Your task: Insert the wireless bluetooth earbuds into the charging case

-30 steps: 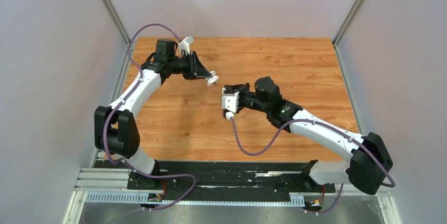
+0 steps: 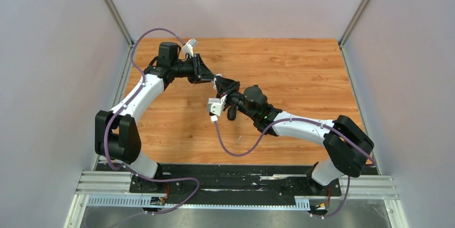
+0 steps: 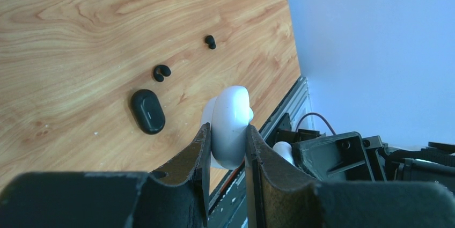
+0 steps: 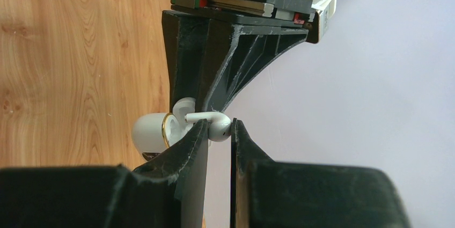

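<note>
My left gripper is shut on the white charging case (image 3: pixel 230 120), held above the table. In the right wrist view the case (image 4: pixel 149 133) shows a gold-rimmed opening, its lid (image 4: pixel 184 105) raised beside the left fingers (image 4: pixel 188 61). My right gripper is shut on a white earbud (image 4: pixel 219 127), gripping its rounded head. The earbud's stem points left, toward the open case, and overlaps it in view; whether they touch I cannot tell. From the top, the right fingertips cover most of the case.
On the table lie a black oval case (image 3: pixel 147 111) and two small black earbuds, one curved (image 3: pixel 161 72) and one farther off (image 3: pixel 210 42). A purple cable (image 2: pixel 247 154) loops from the right wrist. Much of the wooden table (image 2: pixel 300 72) is bare.
Over the last second my right arm has moved left and slightly up in the top view, bringing its fingertips to the case. Most of this came earlier; the left arm is nearly still.
</note>
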